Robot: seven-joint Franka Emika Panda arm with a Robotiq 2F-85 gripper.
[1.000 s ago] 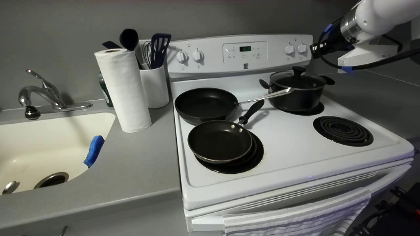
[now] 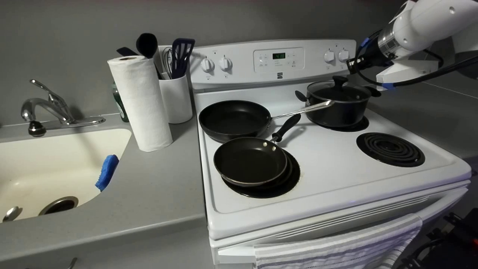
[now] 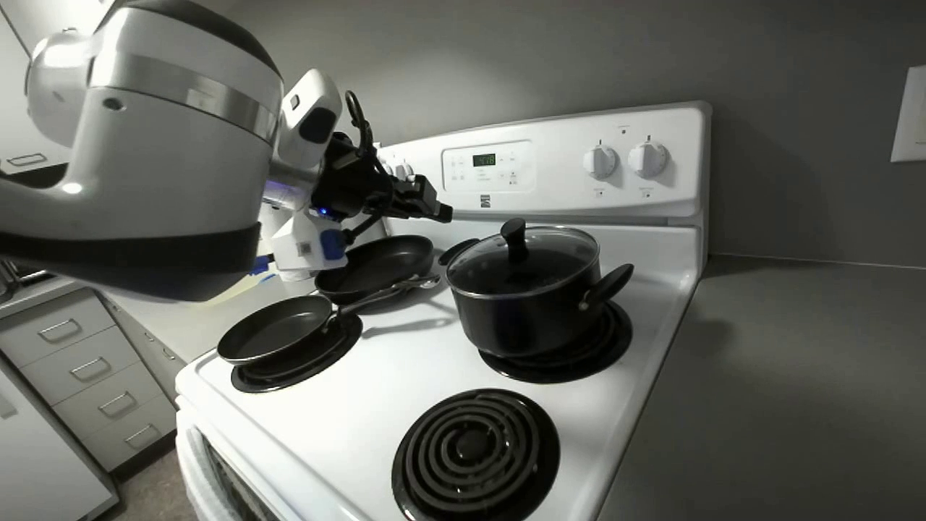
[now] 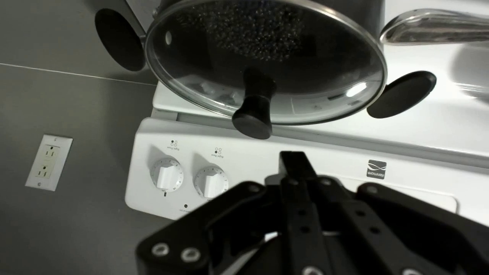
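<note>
My gripper is shut, with nothing showing between its fingers. It hangs above the stove's back right area, higher than the lidded black pot (image 2: pixel 337 110). The pot's glass lid (image 4: pixel 311 91) is seated, and its black knob (image 4: pixel 252 123) stands up from the centre. In exterior view 2 the gripper (image 3: pixel 447 213) is in the air up and to the left of the knob (image 3: pixel 514 239), apart from it. Two white control knobs (image 4: pixel 167 175) on the back panel show in the wrist view, to the left of the fingertips.
Two black frying pans occupy the left side, the rear one (image 2: pixel 235 117) and the front one (image 2: pixel 251 161), handles pointing right. The front right burner (image 2: pixel 390 149) is bare. Left of the stove stand a paper towel roll (image 2: pixel 141 103) and a utensil holder (image 2: pixel 176 98).
In exterior view 1 my gripper has moved a little left and slightly down, along the back panel. The pot and pans have stayed put.
</note>
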